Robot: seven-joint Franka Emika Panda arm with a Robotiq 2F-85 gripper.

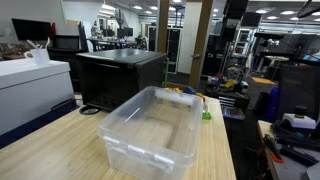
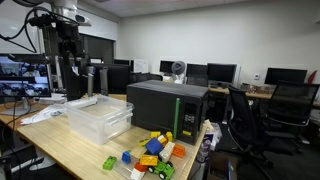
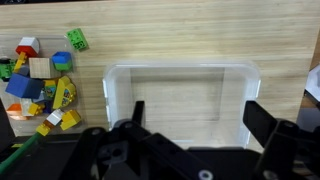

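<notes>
A clear, empty plastic bin [image 1: 152,130] stands on the wooden table. In the wrist view the bin [image 3: 180,75] lies straight below my gripper, whose fingers are spread wide with nothing between them. From the second exterior view my gripper [image 2: 78,62] hangs well above the bin [image 2: 100,118]. Several colourful toy blocks are heaped beside the bin, among them a yellow block [image 3: 70,119] and a blue block [image 3: 62,58]. A green block [image 3: 77,38] lies apart from the heap.
A black microwave-like box [image 2: 165,108] stands behind the bin and blocks. A white box [image 1: 35,95] sits at the far left in the first exterior view. Bare tabletop [image 1: 60,150] lies left of the bin there.
</notes>
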